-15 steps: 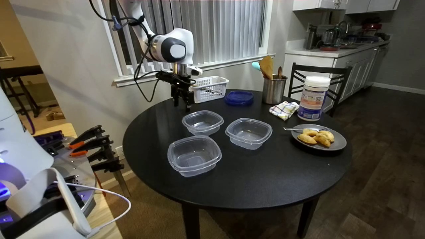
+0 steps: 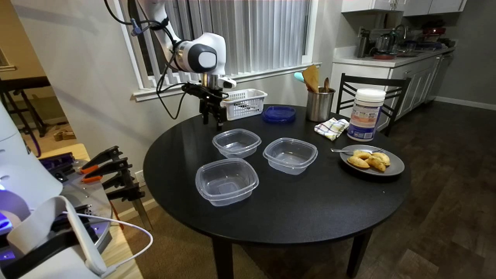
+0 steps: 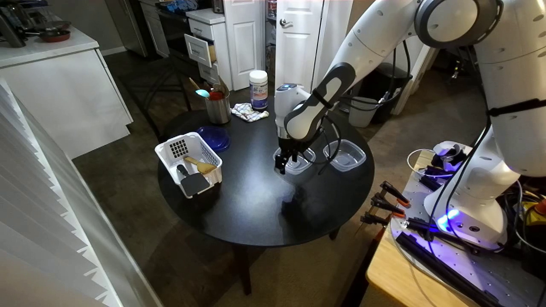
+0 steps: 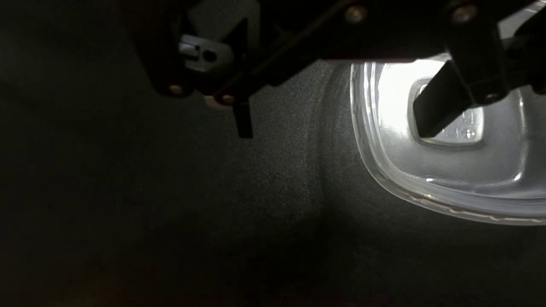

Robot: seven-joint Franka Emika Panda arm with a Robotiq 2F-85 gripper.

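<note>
My gripper [image 2: 212, 121] hangs above the far left part of the table, open, with nothing between its fingers. In the wrist view the two fingers [image 4: 244, 120] stand wide apart. Three clear, empty plastic containers stand on the table: a far one [image 2: 237, 142], a near left one [image 2: 227, 182] and a right one [image 2: 290, 155]. From the wrist, one container [image 4: 460, 176] shows at the right, partly behind a finger. A blue lid [image 2: 279, 114] lies at the back. A grey plate [image 2: 394, 168] at the right holds several pastries [image 2: 370, 160] and a fork.
At the table's back, a white basket [image 3: 214, 158] holds a wooden spoon and a black spatula. A metal utensil pot [image 2: 320, 105], a checked cloth [image 2: 331, 128] and a wipes tub [image 2: 365, 116] stand at the back right. The table's front [image 2: 297, 214] is clear.
</note>
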